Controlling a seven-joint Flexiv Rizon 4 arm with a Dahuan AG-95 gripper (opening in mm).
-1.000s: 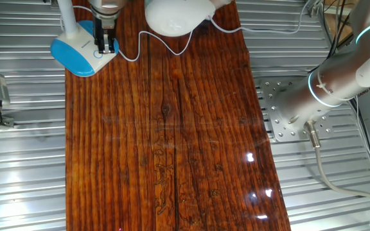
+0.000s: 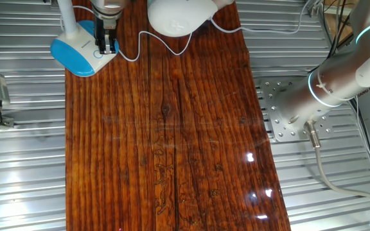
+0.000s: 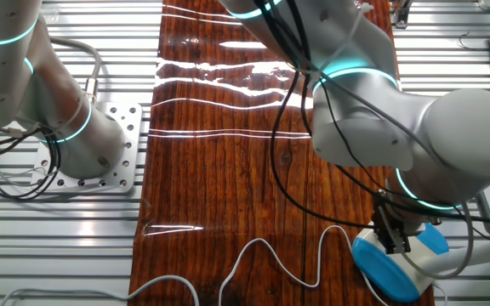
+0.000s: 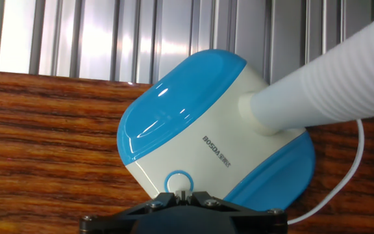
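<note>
A desk lamp's base [image 4: 216, 146], white with blue ends, rests at the edge of the wooden board. Its ribbed white neck [image 4: 330, 84] rises toward the upper right of the wrist view. A round, blue-ringed button [image 4: 179, 182] is on the base's white band. My gripper is shut, its tips together at the near edge of the button, with nothing seen between them. In exterior view 1, the gripper [image 2: 107, 50] points down over the lamp base [image 2: 85, 50]. Whether the tips touch the button cannot be told. In exterior view 2 the arm and cables partly hide the lamp base [image 3: 390, 276].
A white cord [image 2: 148, 33] trails from the lamp across the board, passing behind a rounded white arm part [image 2: 180, 16]. Most of the wooden board [image 2: 172, 141] is bare. My robot's base [image 2: 300, 106] stands on the slatted metal table at the right.
Over the last second the gripper and the rounded arm part have shifted very slightly right in exterior view 1. The lamp has not moved.
</note>
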